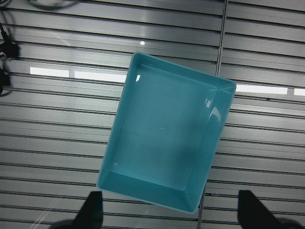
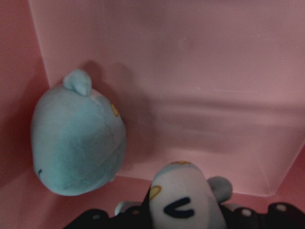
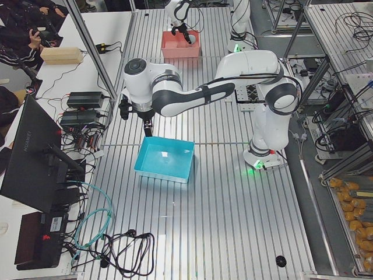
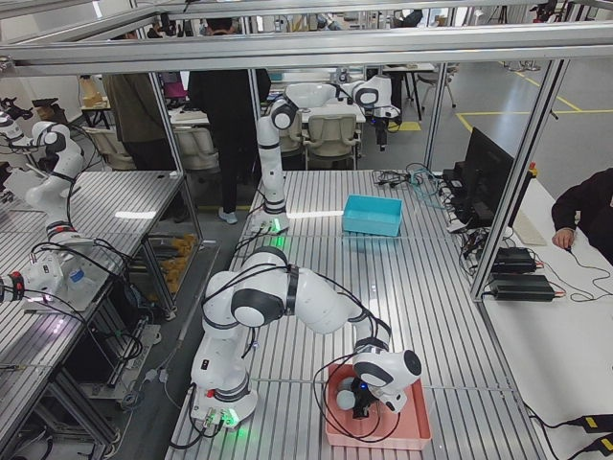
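A pink bin (image 4: 416,433) stands at the far end from the left camera, with my right gripper (image 4: 362,401) down inside it. In the right wrist view a pale blue plush toy (image 2: 78,140) lies against the bin's side, and a white plush toy (image 2: 183,200) with a dark marking sits between the right gripper's fingers; I cannot tell whether they press on it. My left gripper (image 3: 147,129) hangs over the empty teal bin (image 1: 157,131); its fingertips show wide apart at the bottom of the left wrist view.
A monitor (image 3: 32,151), power boxes and loose cables (image 3: 125,256) line the side of the slatted table (image 3: 215,204). The table around the teal bin is mostly clear. An overhead metal frame (image 4: 306,53) crosses the right camera view.
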